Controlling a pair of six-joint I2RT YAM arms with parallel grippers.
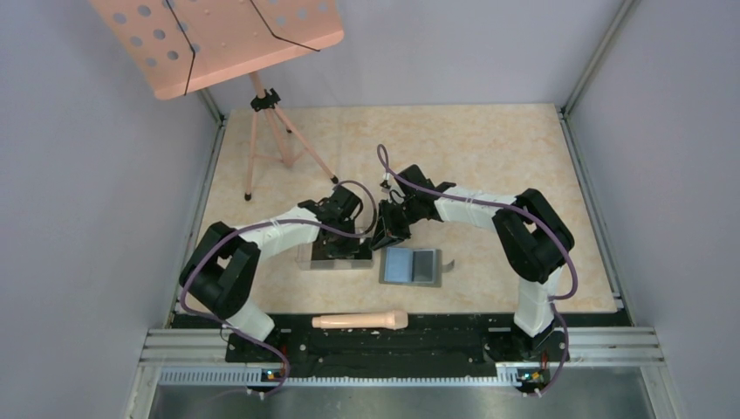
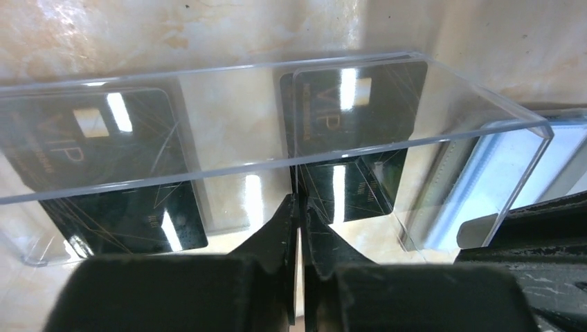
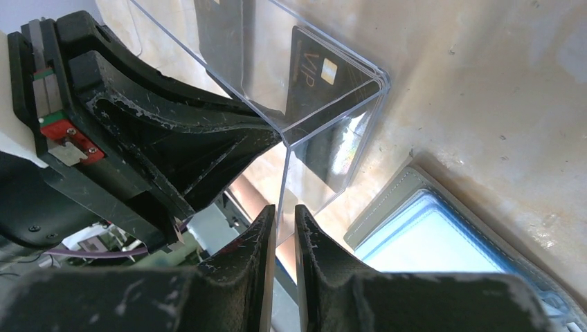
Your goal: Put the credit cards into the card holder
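Black VIP cards (image 2: 90, 149) lie in the left compartment of a clear box (image 2: 235, 173), and more black cards (image 2: 360, 187) lie in its right one. My left gripper is shut, its tips at the inner edge of the right-hand cards. Whether a card or clear plastic sits between them is too dark to tell. At the box's right end, my right gripper is shut on the clear wall. The grey-and-blue card holder (image 1: 411, 266) lies open and flat, just right of the box; the right wrist view shows part of its blue edge (image 3: 415, 214).
A pink stand (image 1: 284, 144) rises at the back left. A pink cylinder (image 1: 359, 320) lies along the front edge. The two arms are close together over the box. Free tabletop (image 1: 497, 148) extends at the back right.
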